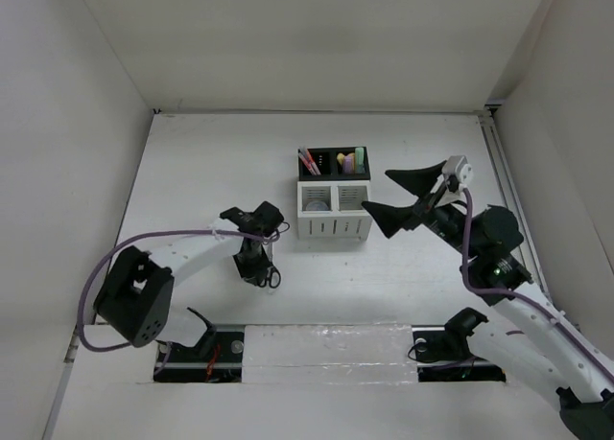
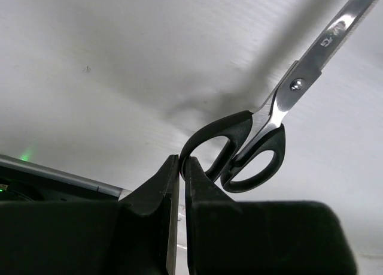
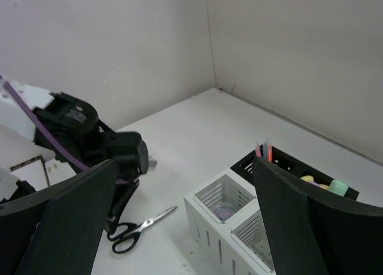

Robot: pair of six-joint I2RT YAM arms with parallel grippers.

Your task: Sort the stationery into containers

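Observation:
Black-handled scissors (image 2: 297, 84) with steel blades show in the left wrist view, blades pointing to the upper right. My left gripper is shut on the rim of one handle loop. The scissors' shadow lies apart from them, so they appear lifted off the table. In the top view the handles (image 1: 275, 278) stick out beside the left gripper. My right gripper (image 1: 375, 199) stands open to the right of the containers, nothing between its fingers. A white container (image 1: 331, 227) with two compartments holds something round and clear on its left side. Behind it stands a black container (image 1: 332, 177).
Pens (image 1: 309, 161) stand in the black container's left part, and several coloured pieces (image 1: 350, 162) lie in its right part. The white table (image 1: 221, 162) is bare around the containers. Walls close in the left, back and right.

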